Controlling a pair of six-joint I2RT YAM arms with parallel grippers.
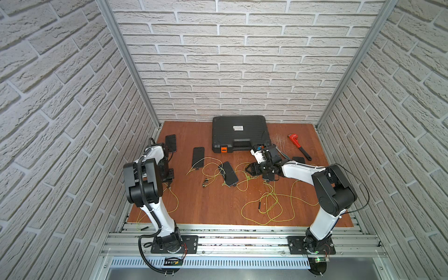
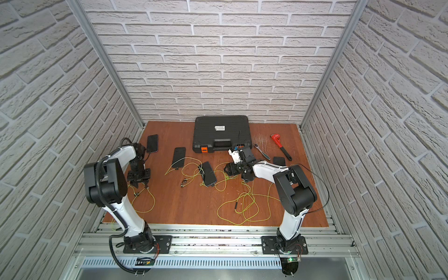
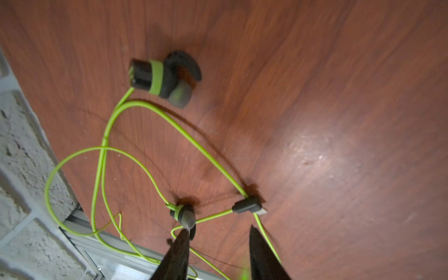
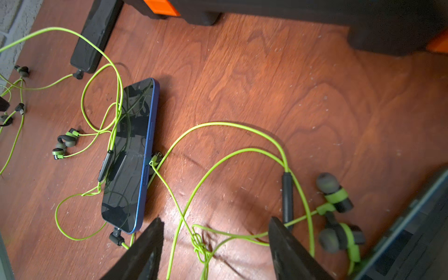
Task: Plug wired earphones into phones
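Note:
In the left wrist view my left gripper is part open above yellow-cabled earphones: an earbud (image 3: pixel 161 77), a second earbud (image 3: pixel 186 217) and a plug (image 3: pixel 245 204) just beyond its fingertips, nothing seen between them. My right gripper is open over tangled yellow cable (image 4: pixel 200 247). Left of it in its wrist view lies a blue-edged phone (image 4: pixel 128 163); earbuds (image 4: pixel 333 191) lie to its right. Dark phones (image 1: pixel 198 155) (image 1: pixel 170 142) lie at the middle and back left.
A black case (image 1: pixel 238 130) stands at the back middle, with a red wrench (image 1: pixel 298 144) to its right. The table (image 1: pixel 210 210) is bare at the front between the left earphones and the middle cables.

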